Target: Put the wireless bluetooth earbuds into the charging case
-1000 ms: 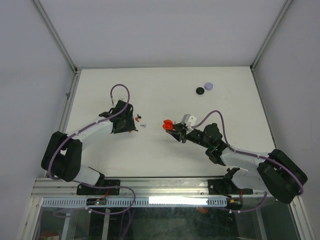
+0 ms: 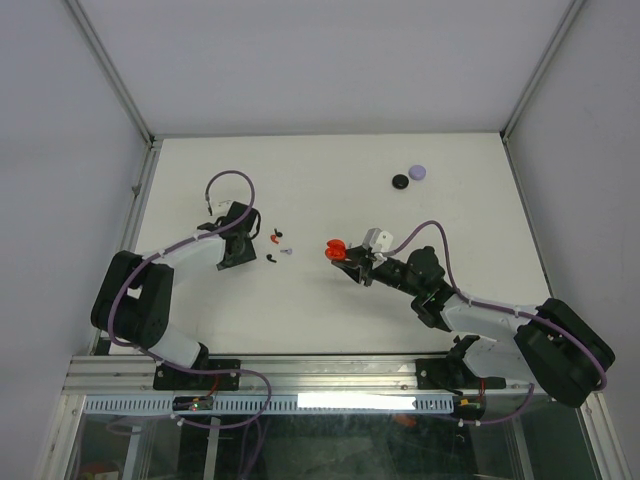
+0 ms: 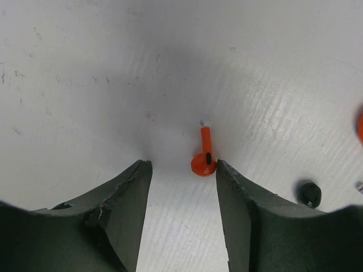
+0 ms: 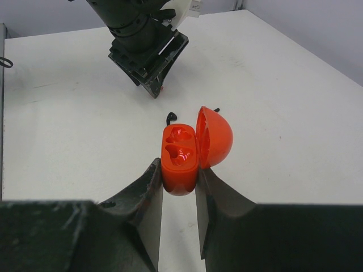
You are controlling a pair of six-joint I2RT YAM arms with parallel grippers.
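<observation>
A red earbud (image 3: 203, 164) lies on the table between the parted fingers of my left gripper, its round end against or very near the right fingertip. In the top view this gripper (image 2: 237, 264) is low over the left side of the table and hides that earbud. My right gripper is shut on the red charging case (image 4: 179, 156), whose rounded lid (image 4: 214, 137) stands open. Both slots of the case look empty in the right wrist view. From above, the case (image 2: 336, 249) is held near mid-table.
Beside my left gripper lie a black earbud (image 2: 271, 258), another red earbud (image 2: 274, 239), a second black piece (image 2: 278, 232) and a pale one (image 2: 287, 251). Farther back are a black round case (image 2: 400, 181) and a purple one (image 2: 417, 172). Clear table separates the two arms.
The red speck seen beside it a second ago is now hidden from above. The right arm is still.
</observation>
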